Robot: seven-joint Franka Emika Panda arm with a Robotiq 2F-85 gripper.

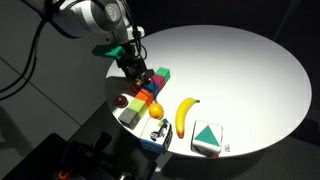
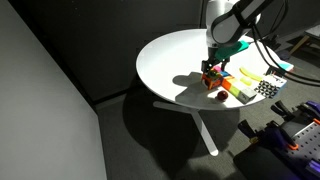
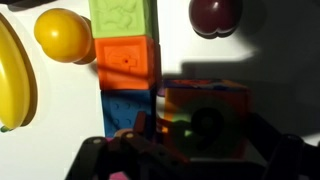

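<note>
A dark-looking block (image 3: pixel 205 115) with an orange face and a round dark mark lies in shadow under my gripper in the wrist view. My gripper is open, one finger on each side of this block; whether either touches it I cannot tell. Beside it runs a row of coloured blocks: a pale green block (image 3: pixel 120 18), an orange block (image 3: pixel 125 62) and a blue block (image 3: pixel 126 108). The left finger sits close to the blue one. In the first exterior view the gripper (image 1: pixel 139 80) is low at the row's left side, hiding most of the block.
A plum (image 1: pixel 121 101) lies nearby, and an orange fruit (image 1: pixel 156 111) and a banana (image 1: pixel 186 115) lie across the row. A picture box (image 1: pixel 156 134) and a box with a green triangle (image 1: pixel 207 137) stand near the front edge. The white table's right side (image 1: pixel 255 75) is clear.
</note>
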